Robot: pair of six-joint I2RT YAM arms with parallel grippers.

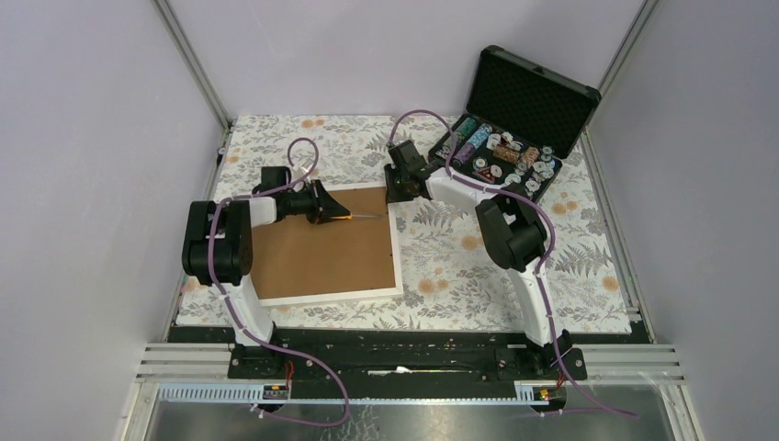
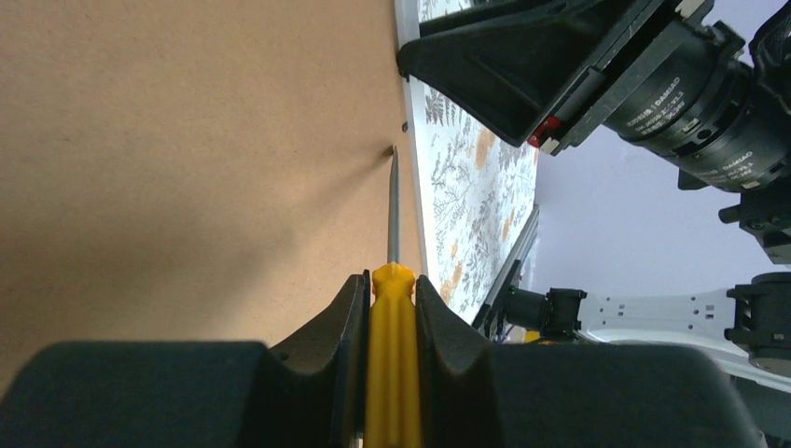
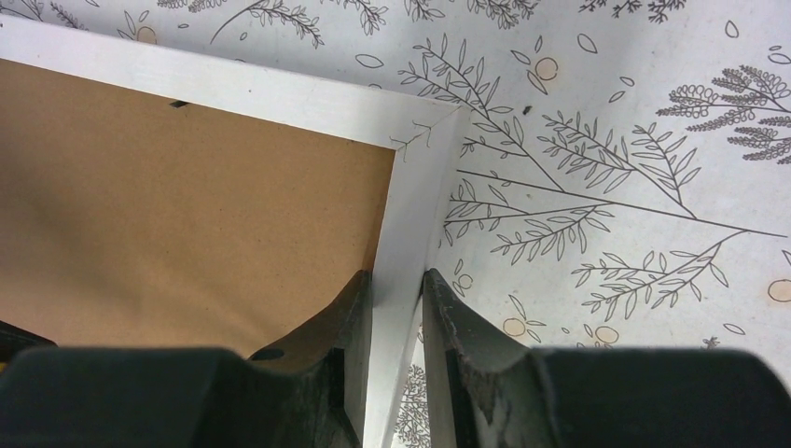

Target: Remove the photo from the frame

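Observation:
The photo frame lies back side up, its brown backing board (image 1: 317,257) inside a white border (image 1: 399,272). My left gripper (image 1: 345,218), over the board, is shut on the yellow handle of a screwdriver (image 2: 394,355). The thin metal shaft points toward the right border, and its tip (image 2: 395,149) is at the board with its shadow meeting it. A small dark tab (image 2: 405,127) sits by the border just beyond the tip. In the right wrist view, my right gripper is shut on the white border near a corner, one finger on each side. The photo is hidden.
An open black case (image 1: 514,152) of poker chips stands at the back right. The patterned tablecloth (image 1: 514,285) is clear right of the frame. My right gripper's fingers stand close beyond the screwdriver tip.

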